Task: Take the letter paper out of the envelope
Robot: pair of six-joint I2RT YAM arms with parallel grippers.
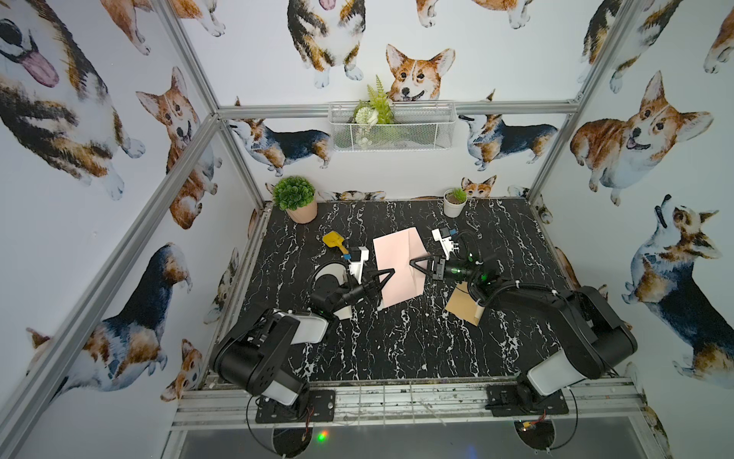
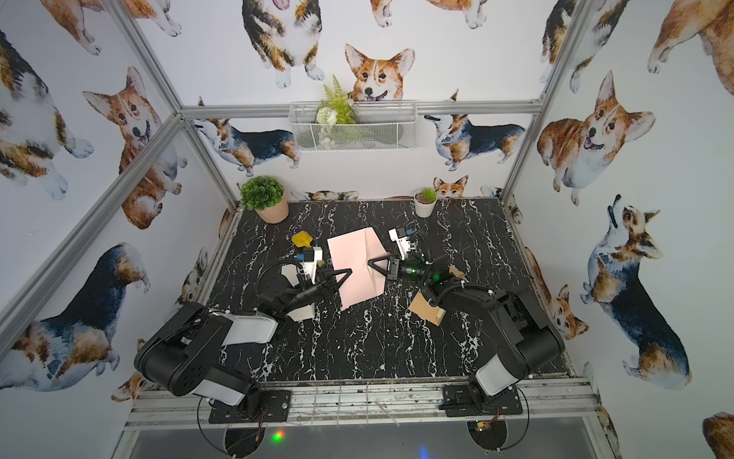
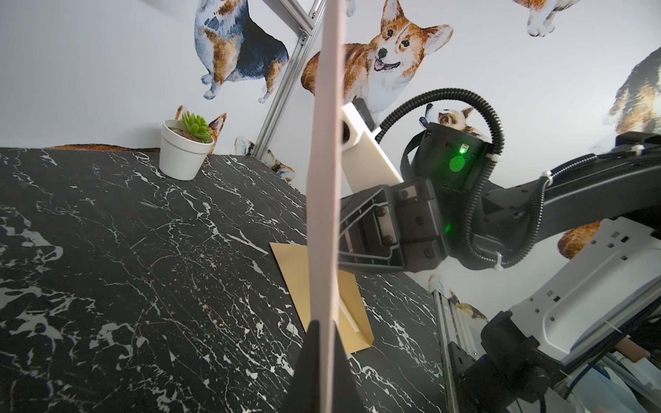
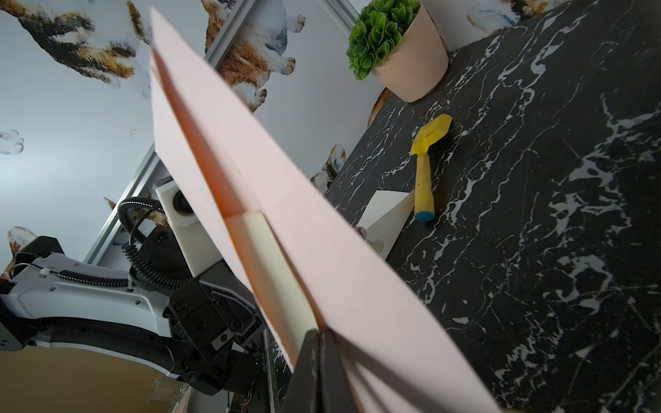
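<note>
The pink envelope (image 1: 393, 260) hangs between the two arms, seen nearly edge-on in the left wrist view. My left gripper (image 1: 391, 273) is shut on its side, and the pink envelope stands straight up from those fingers. In the right wrist view the envelope's mouth gapes, its flap (image 4: 330, 261) spread wide. Inside shows the cream letter paper (image 4: 272, 268). My right gripper reaches into the mouth, its fingertips shut at the end of the cream paper, which appears pinched between them. Most of that paper lies within the envelope.
A tan envelope (image 1: 463, 304) lies under the right arm, and a white one (image 4: 389, 216) by the left arm. A yellow toy shovel (image 1: 334, 240) lies behind the left gripper. Two potted plants, one large (image 1: 296, 199) and one small (image 1: 454, 202), stand at the back. The front middle is clear.
</note>
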